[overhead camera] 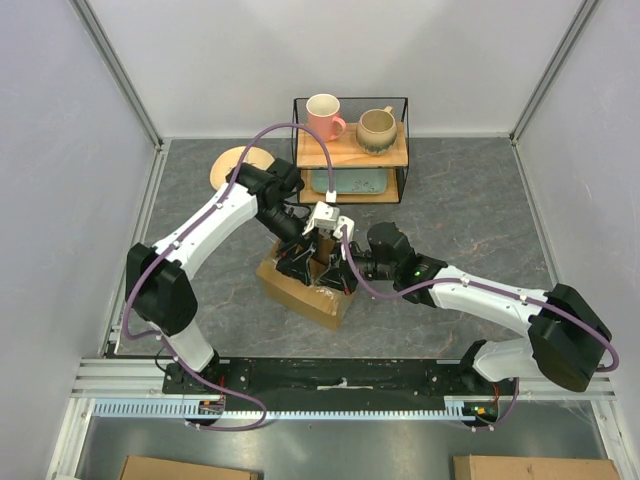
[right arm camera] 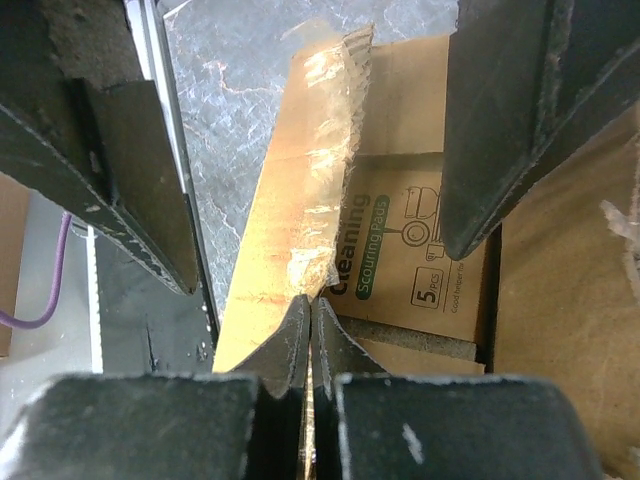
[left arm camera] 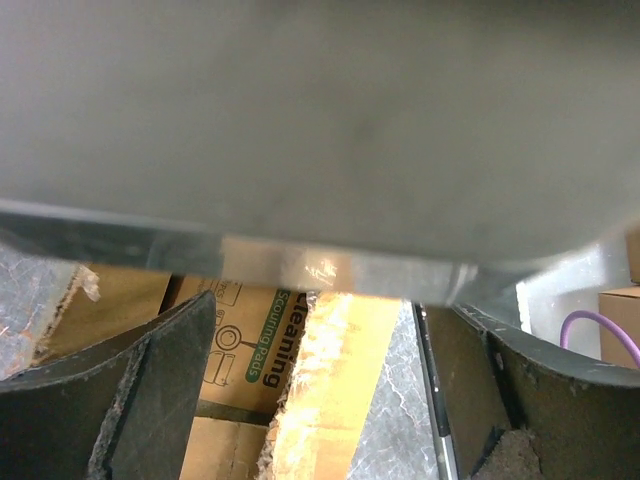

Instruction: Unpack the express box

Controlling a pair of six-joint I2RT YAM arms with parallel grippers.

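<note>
The cardboard box (overhead camera: 303, 303) sits on the grey table, partly covered by both grippers. Its taped flap (right arm camera: 318, 180) stands up beside the opening. Inside lies a printed carton (right arm camera: 405, 255) reading "Cleaning Scouring Pads". My left gripper is open, its fingers spread to either side of the flap, apart from it. My right gripper is shut, fingertips at the taped edge of the flap; whether a thin layer of tape or card lies between them cannot be seen. A blurred grey body covers the top of the left wrist view.
Behind the box stands a black rack (overhead camera: 406, 150) with a pink mug (overhead camera: 322, 117), a beige mug (overhead camera: 377, 130) and a teal tray (overhead camera: 360, 181). A round wooden plate (overhead camera: 226, 165) lies at back left. Table space is free at the right.
</note>
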